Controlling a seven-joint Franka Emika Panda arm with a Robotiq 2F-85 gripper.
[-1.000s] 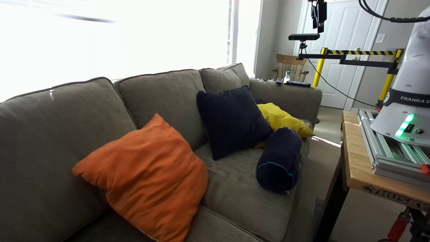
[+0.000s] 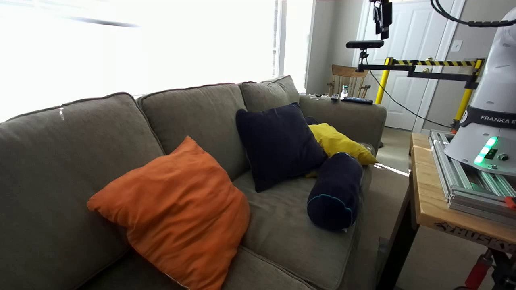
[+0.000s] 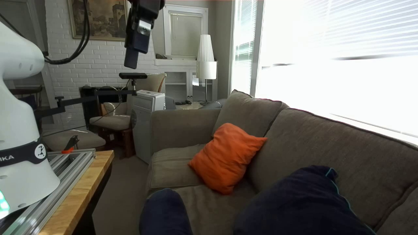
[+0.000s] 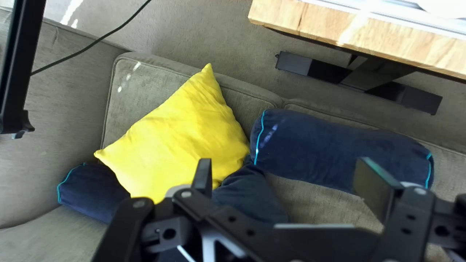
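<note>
High above the couch hangs my gripper, its two fingers wide apart and nothing between them. It shows at the top of exterior view 1 and as dark fingers (image 3: pixel 137 41) in exterior view 2. Below it in the wrist view lie a yellow pillow (image 4: pixel 179 139) and a dark blue bolster (image 4: pixel 332 148) with teal piping. A large navy pillow (image 2: pixel 283 142) leans on the backrest; in the wrist view my gripper covers part of it. An orange pillow (image 2: pixel 179 212) rests tilted on the cushions farther along. A second navy piece (image 4: pixel 89 190) lies beside the yellow pillow.
The wooden bench (image 2: pixel 425 193) carrying the arm stands in front of the couch (image 2: pixel 285 217), with a floor gap between. A camera (image 2: pixel 365 44) on a black boom with a hanging cable is near the couch arm. Remotes (image 2: pixel 356 100) lie on that armrest.
</note>
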